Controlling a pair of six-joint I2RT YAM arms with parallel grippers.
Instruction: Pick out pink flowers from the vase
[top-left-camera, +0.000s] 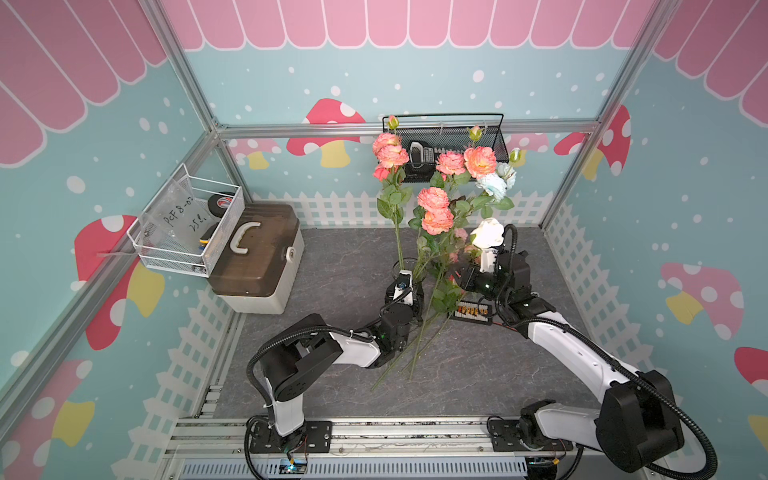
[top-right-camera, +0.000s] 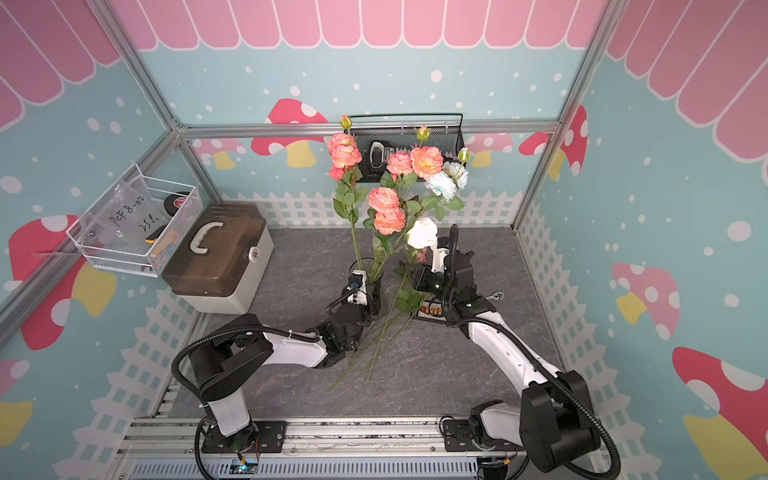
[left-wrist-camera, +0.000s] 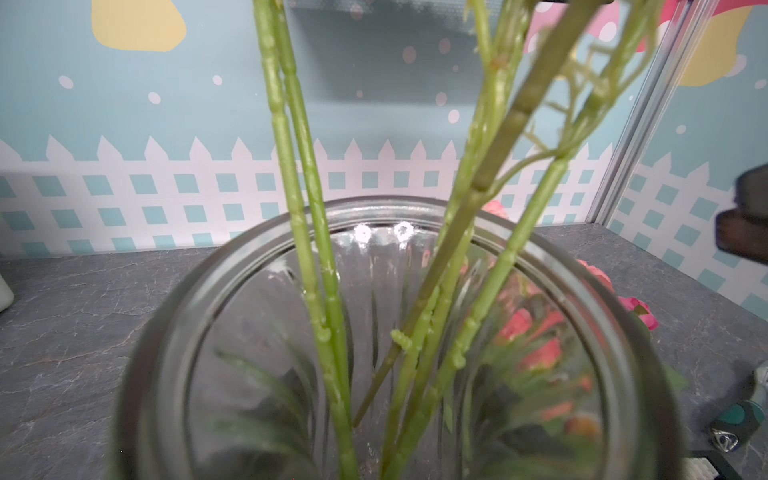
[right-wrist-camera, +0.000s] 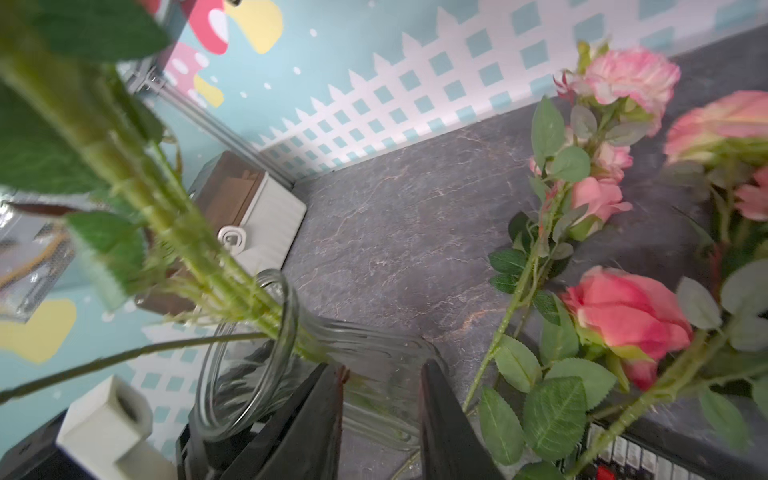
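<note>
Several coral-pink flowers (top-left-camera: 436, 212) rise from the glass vase (left-wrist-camera: 392, 209), with a white rose (top-left-camera: 487, 233) and pale blue blooms (top-left-camera: 492, 185) among them. My left gripper (top-left-camera: 406, 294) is at the vase's near side; its fingers are hidden in the left wrist view, so their closure does not show. Pink flowers with leafy stems lie on the table right of the vase, among them a deep pink rose (right-wrist-camera: 628, 316) and a paler bloom (right-wrist-camera: 628, 84). Over them, beside the vase, my right gripper is open; a gap shows between its fingers.
A small tray of coloured parts (top-left-camera: 473, 312) sits under the right gripper, and a ratchet (top-right-camera: 496, 296) lies right of it. At the back left stand a brown-lidded box (top-left-camera: 254, 252) and a white wire basket (top-left-camera: 188, 232). Bare table (top-left-camera: 336, 248) stretches left of the vase.
</note>
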